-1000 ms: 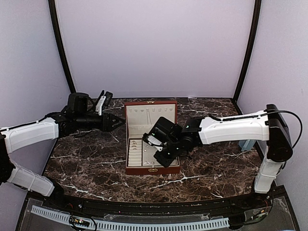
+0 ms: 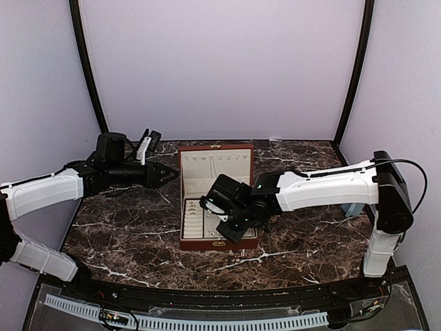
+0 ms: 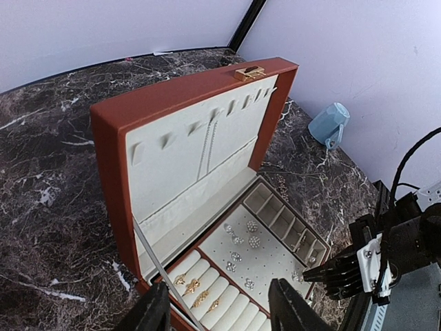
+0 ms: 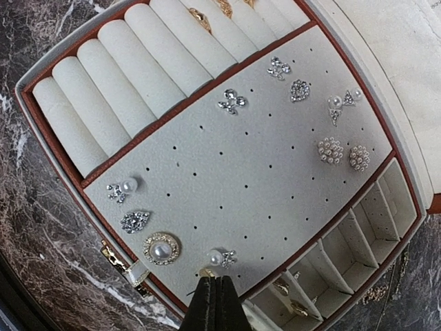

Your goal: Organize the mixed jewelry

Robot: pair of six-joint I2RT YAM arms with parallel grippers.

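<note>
The jewelry box stands open at mid-table, its lid upright behind. White ring rolls fill one side, several gold rings among them. On the pale earring board sit several earrings, including a gold-rimmed pearl one and a pearl flower one. My right gripper is shut over the board's corner. A small gold-coloured piece shows at its tips; whether it is pinched is unclear. My left gripper hangs open and empty, left of the box.
Small compartments along the box's side hold a few gold pieces. Chains lie on the marble outside it. A blue mug lies on its side at the right. Table left of the box is clear.
My right gripper has shifted slightly left over the box. The left arm and the box stand where they were.
</note>
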